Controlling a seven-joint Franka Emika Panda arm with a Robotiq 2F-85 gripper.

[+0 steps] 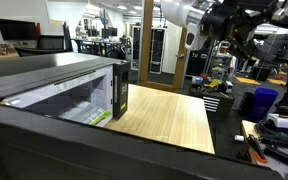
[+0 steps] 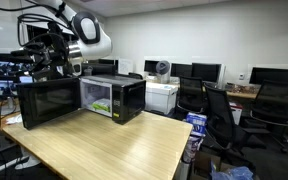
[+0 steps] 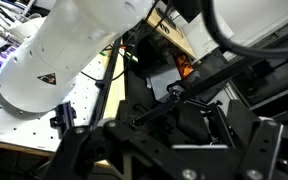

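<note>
A black microwave stands on the wooden table, its door swung wide open. The light interior shows, with something greenish on its floor. Raised well above the table, my gripper is apart from the microwave in exterior view 1. Exterior view 2 has the dark gripper end up at the left, above the door. Dark gripper parts fill the lower edge of the wrist view; the fingertips are not clear, so I cannot tell whether the fingers are open or shut. No held object can be made out.
The tabletop beside and in front of the microwave is bare. A blue-and-white box stands by the table's right edge. Office chairs and desks lie beyond. Tools and cables sit at the right in exterior view 1.
</note>
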